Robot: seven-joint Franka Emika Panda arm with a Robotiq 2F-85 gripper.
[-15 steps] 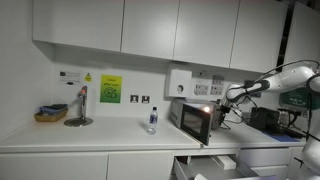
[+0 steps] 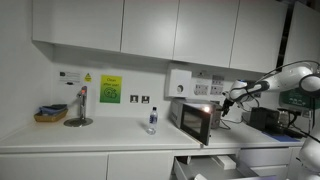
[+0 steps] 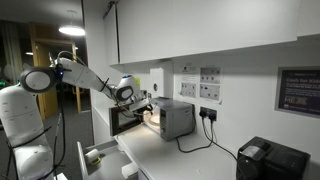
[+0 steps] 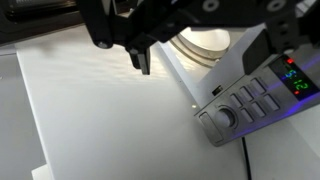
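Note:
A microwave stands on the worktop with its door swung open; a warm light shows inside it in exterior view 2. My gripper is at the microwave's open front, above the counter. In the wrist view two dark fingers come in from the top, spread well apart. Nothing shows held between them, so the gripper looks open. The microwave's control panel, with a lit display and a knob, is at the right of that view. Part of the lit interior shows behind the gripper.
An open drawer juts out below the microwave. To its left stand a bottle, a tap and a basket. A black appliance sits farther along the counter. Bare worktop lies between tap and bottle.
The arm's forearm has risen a little and the gripper has shifted slightly by the microwave. The door, drawer and bottle stay where they were.

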